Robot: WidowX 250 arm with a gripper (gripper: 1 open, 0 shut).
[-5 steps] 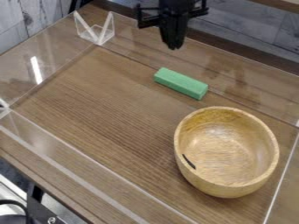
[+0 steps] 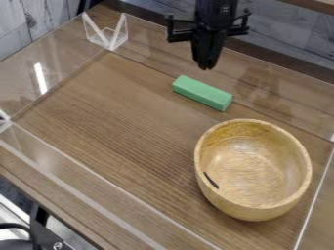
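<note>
My dark gripper (image 2: 202, 49) hangs at the top centre of the camera view, shut with nothing visible between its fingers. Below it a green rectangular block (image 2: 202, 92) lies on the wooden surface, apart from the gripper. A round beige bowl (image 2: 252, 197) sits at the lower right, with a small dark mark on its inner left side.
The wooden surface (image 2: 104, 137) is otherwise bare on the left and middle. A clear plastic or wire piece (image 2: 109, 30) stands at the upper left. A black cable lies at the lower left edge.
The gripper has come a little downward, toward the green block. The block and bowl have not moved.
</note>
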